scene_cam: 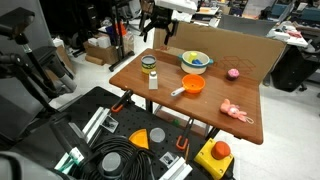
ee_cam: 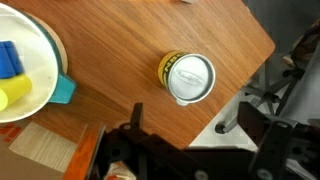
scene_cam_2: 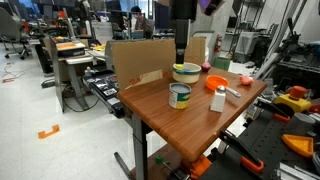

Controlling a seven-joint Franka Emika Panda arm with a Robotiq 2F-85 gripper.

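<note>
A can (scene_cam: pixel 149 65) with a pale lid stands upright at the left end of the wooden table. My gripper (scene_cam: pixel 155 38) hangs above the table near the can, apart from it. In the wrist view the gripper is open, its two black fingers spread wide with nothing held between them; the can (ee_cam: pixel 187 76) appears just ahead of that gap. To the left lies the rim of a white and teal bowl (ee_cam: pixel 48 98) holding a blue piece (ee_cam: pixel 7 60) and a yellow piece (ee_cam: pixel 14 88).
An orange bowl (scene_cam: pixel 194 84), a white bottle (scene_cam: pixel 153 83), a dark pink round item (scene_cam: pixel 233 74) and a pink toy (scene_cam: pixel 234 110) share the table. Cardboard (scene_cam: pixel 235 50) borders its back. The pink toy lies at the table's right side.
</note>
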